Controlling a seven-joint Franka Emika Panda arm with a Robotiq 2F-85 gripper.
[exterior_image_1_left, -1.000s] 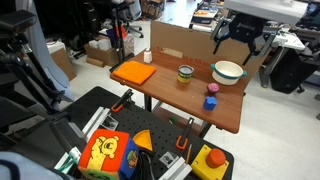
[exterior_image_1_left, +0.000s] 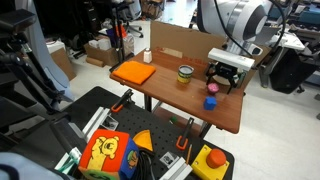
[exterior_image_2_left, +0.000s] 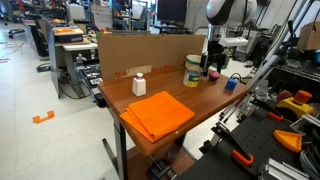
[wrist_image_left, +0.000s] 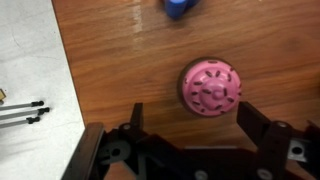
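A round pink object (wrist_image_left: 210, 87) with dark spots on its top lies on the wooden table, just ahead of my gripper in the wrist view. The two dark fingers (wrist_image_left: 126, 140) stand wide apart, with nothing held between them. Exterior view 1 has the gripper (exterior_image_1_left: 217, 75) low over the table, right by the pink object (exterior_image_1_left: 213, 87). A small blue object (exterior_image_1_left: 210, 103) sits nearer the front; part of this blue object (wrist_image_left: 178, 7) shows at the top of the wrist view.
Left of the arm stands a single tin (exterior_image_1_left: 184, 75). An orange cloth (exterior_image_2_left: 157, 116) lies flat near the table's other end, beside a small white bottle (exterior_image_2_left: 139, 85). A brown board (exterior_image_1_left: 180, 43) closes off the back.
My gripper has come down from high above the table to close by the pink object. The white bowl seen behind that object earlier is now covered by the arm in exterior view 1.
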